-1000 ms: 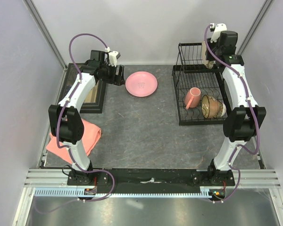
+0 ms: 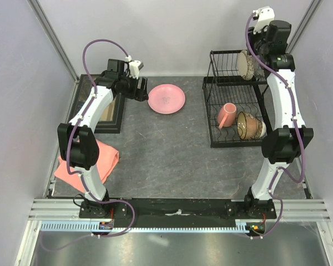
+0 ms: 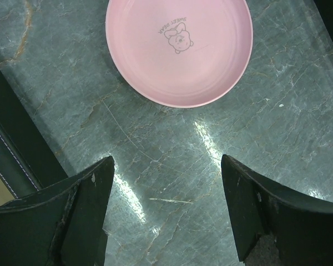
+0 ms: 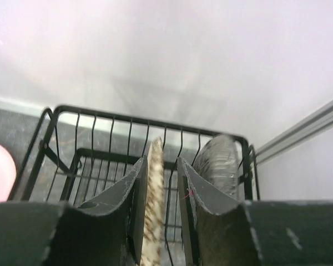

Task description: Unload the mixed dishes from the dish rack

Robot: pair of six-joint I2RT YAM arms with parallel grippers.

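Observation:
The black two-tier dish rack [image 2: 212, 111] stands at the right. In its upper tier are an upright cream patterned plate [image 2: 245, 65] and a greyish dish [image 4: 219, 160] to its right. Below lie a pink mug [image 2: 227, 114] and brown-rimmed bowls [image 2: 247, 126]. At the upper tier, my right gripper is partly open; the plate's edge appears in the gap between its fingers, with space on the right side. A pink plate [image 3: 180, 55] lies flat on the counter. Beside it my left gripper is open and empty.
A dark framed tray [image 2: 116, 119] lies under the left arm, and a folded salmon cloth [image 2: 105, 159] is at the front left. The grey counter [image 2: 161, 155] is bare in the middle. White walls close off the back and sides.
My right gripper has moved up and slightly right in the top view. The patterned plate has shifted slightly and shows more of its face. The left arm and pink plate are still.

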